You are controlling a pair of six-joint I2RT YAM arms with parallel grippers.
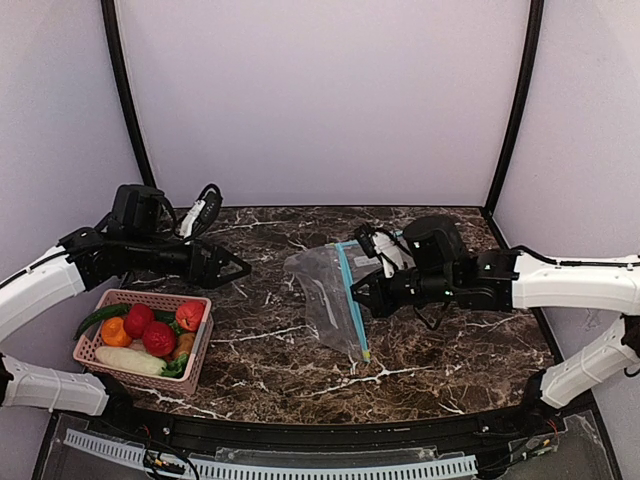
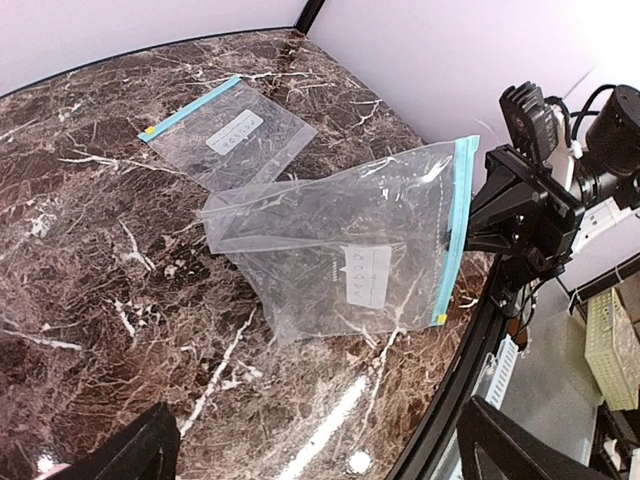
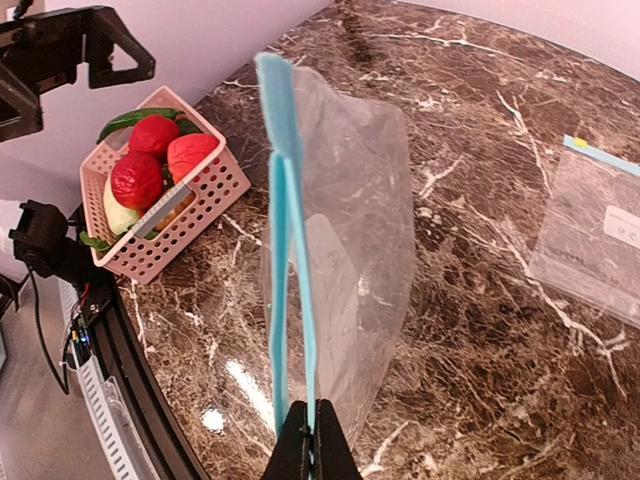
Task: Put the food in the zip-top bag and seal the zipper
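Observation:
A clear zip top bag (image 2: 340, 260) with a blue zipper strip hangs above the table, its strip gripped by my right gripper, whose fingers are closed on one edge. In the right wrist view the blue strip (image 3: 283, 180) is parted into two edges near the fingers. My left gripper (image 1: 225, 268) stands open and empty to the left of the bag, its fingers (image 2: 120, 450) wide apart. The food, including red tomatoes (image 1: 158, 338), a white radish (image 1: 130, 361) and a cucumber (image 1: 103, 317), lies in a pink basket (image 1: 203, 345).
A second clear bag (image 2: 240, 135) with a blue strip lies flat toward the back right of the table. The marble table (image 1: 260, 375) between the basket and the held bag is bare.

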